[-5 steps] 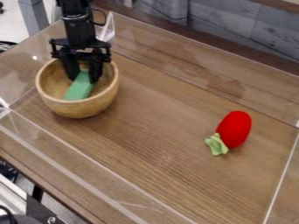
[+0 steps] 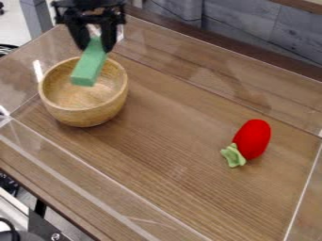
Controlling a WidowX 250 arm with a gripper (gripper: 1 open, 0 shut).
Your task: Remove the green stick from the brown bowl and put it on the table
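At the upper left, my black gripper (image 2: 94, 42) is shut on the green stick (image 2: 89, 66), near its upper end. The stick tilts slightly, and its lower end shows against the inside of the brown bowl (image 2: 86, 115). Both gripper and stick look blurred. Nothing else is visible inside the bowl, which stands upright on the table.
Far off on the right lies a red vegetable-like object (image 2: 253, 138) with a pale green end. Bare wooden table (image 2: 164, 141) stretches between it and the bowl. A raised ledge (image 2: 270, 47) runs along the back right. Cables show at the lower left.
My gripper has risen out of the bowl with the green stick in it. The stick is higher in view than before; the bowl and the red object have stayed put.
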